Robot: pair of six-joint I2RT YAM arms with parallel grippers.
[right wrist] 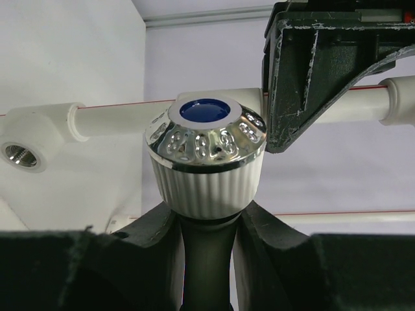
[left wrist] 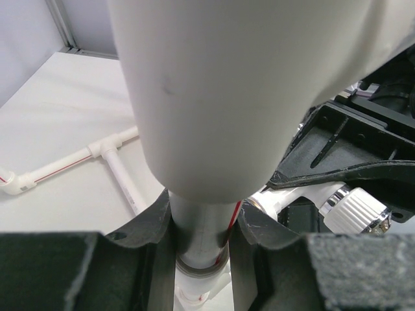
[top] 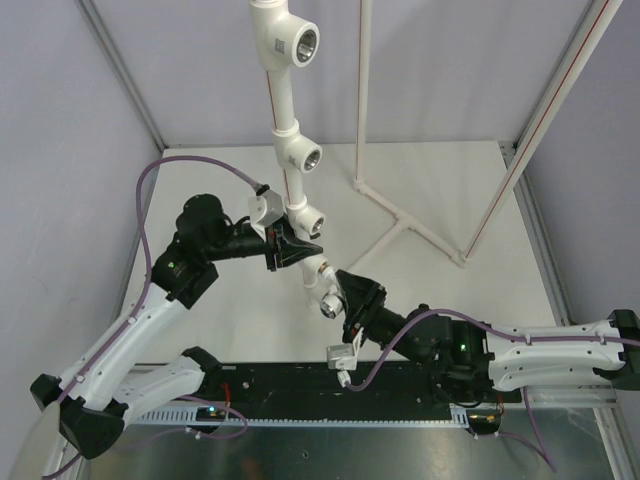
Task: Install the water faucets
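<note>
A tall white pipe (top: 283, 100) with several side sockets stands upright. My left gripper (top: 303, 252) is shut around its narrow section (left wrist: 202, 227), just below a thick fitting in the left wrist view. Lower down, a white faucet (top: 331, 304) extends from the pipe toward the front right. My right gripper is shut on this faucet, just behind its ribbed white knob (right wrist: 206, 191), which has a chrome rim and a blue cap (right wrist: 205, 110). The faucet's inner end lies against a fitting above the lowest one, which has an open socket.
Open sockets (top: 305, 157) face right higher up the pipe. White base tubes (top: 405, 220) lie on the pale board (top: 450, 180), and a slanted post (top: 545, 120) rises at the right. Both grippers are close together at the pipe.
</note>
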